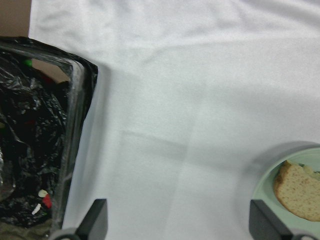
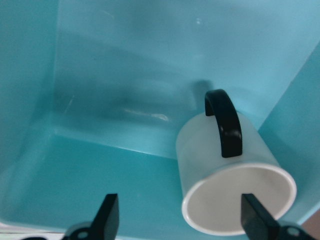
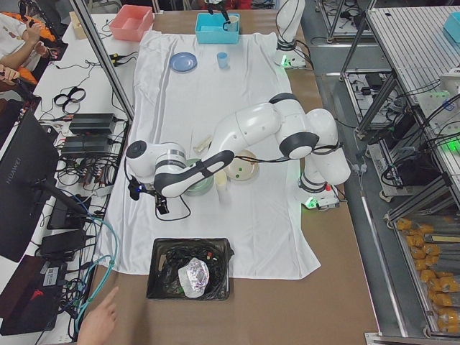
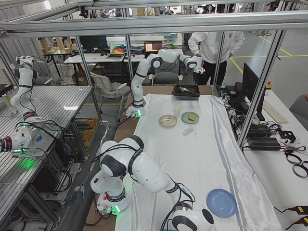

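My left gripper is open, empty, above the cloth between the black lined bin [image 3: 162, 287] and a green plate [image 4: 188, 122] holding a slice of bread [image 1: 297, 192]. In the camera left view a crumpled silvery item [image 3: 192, 277] lies in the bin, and the arm partly hides the plate. My right gripper is open over the blue basket [image 3: 210, 36], where a white mug [image 2: 220, 160] with a black handle stands upright, its rim near the right finger.
A beige plate [image 4: 168, 121], a blue plate [image 3: 183, 62], a blue cup [image 3: 223, 60] and small pale items stand on the white cloth [image 3: 215, 100]. A pink basket [image 3: 131, 21] is on the left side table. The cloth's centre is fairly clear.
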